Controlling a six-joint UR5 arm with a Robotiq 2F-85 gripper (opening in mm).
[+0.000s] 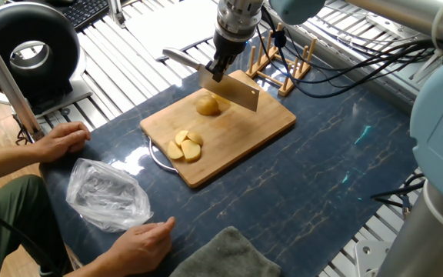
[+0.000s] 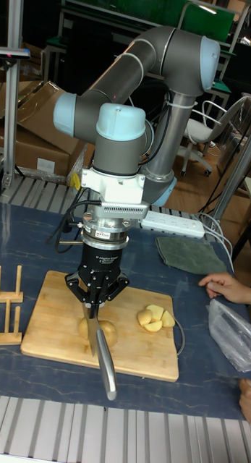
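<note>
My gripper (image 1: pixel 217 75) is shut on a cleaver-like knife (image 1: pixel 237 93), gripping it near where the handle joins the wide blade. In one exterior view the knife's metal handle (image 2: pixel 105 367) points toward the camera, below the gripper (image 2: pixel 92 311). A round piece of potato (image 1: pixel 207 105) lies on the wooden cutting board (image 1: pixel 241 142), close beside the blade; whether they touch cannot be told. Several cut potato pieces (image 1: pixel 191 150) are heaped near the board's metal-handled end.
A wooden peg rack (image 1: pixel 284 85) stands behind the board. On the person's side are a clear plastic bag (image 1: pixel 108 195), two human hands (image 1: pixel 139 247) resting at the table, and a grey cloth (image 1: pixel 226 258). Dark table surface (image 1: pixel 306 185) is free right of the board.
</note>
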